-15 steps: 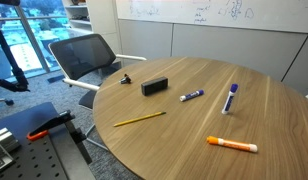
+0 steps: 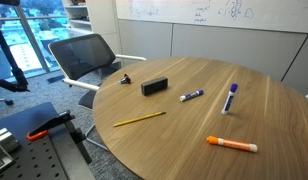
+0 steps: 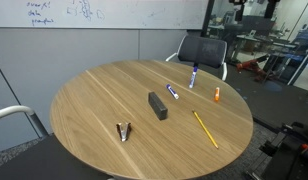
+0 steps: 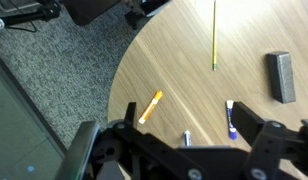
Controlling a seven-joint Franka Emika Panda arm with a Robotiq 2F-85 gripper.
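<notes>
My gripper is open above the round table, its dark fingers wide apart with nothing gripped. In the wrist view, an orange marker (image 4: 150, 107) lies left of centre and a blue-and-white marker (image 4: 232, 120) lies near the right finger. A second blue marker (image 2: 229, 98) stands upright on the table. The black block (image 2: 154, 86), like an eraser, rests towards the far left. Nearer the front edge is a yellow pencil (image 2: 140, 119). A small dark-and-metal object (image 3: 124, 131) lies by itself; what it is I cannot tell.
Wide stretches of the wooden tabletop (image 2: 179, 140) are bare between the items. A mesh chair (image 2: 82, 58) stands against the table's edge. Behind is a whiteboard (image 2: 214, 12) with writing. Carpet (image 4: 59, 65) shows beyond the rim.
</notes>
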